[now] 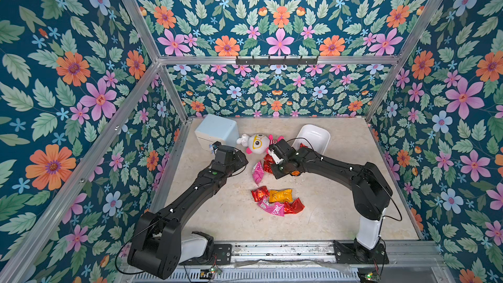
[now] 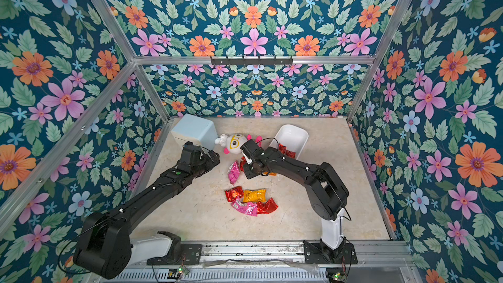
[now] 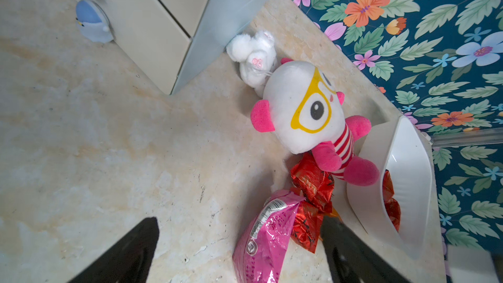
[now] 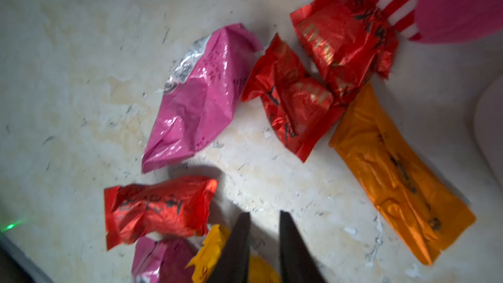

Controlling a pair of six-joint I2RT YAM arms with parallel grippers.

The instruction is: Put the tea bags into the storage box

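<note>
Several tea bags lie in two groups on the table. The nearer group has a yellow bag (image 1: 281, 195), a pink bag (image 1: 271, 208) and red bags on its left (image 1: 259, 194) and right (image 1: 294, 206). Behind it are a pink bag (image 4: 201, 97), two red bags touching and an orange bag (image 4: 400, 173). My right gripper hangs above the table, its fingers a narrow gap apart; the yellow bag shows below them, apparently not gripped. My left gripper is wide open and empty at the left. A white storage box (image 1: 314, 135) holds red bags (image 2: 286, 150).
A plush toy (image 3: 306, 107) lies against the far red bag, with a small white plush (image 3: 256, 57) beside it. The pale blue box (image 1: 216, 129) stands at the back left. Bare table surrounds the nearer group at the front and sides.
</note>
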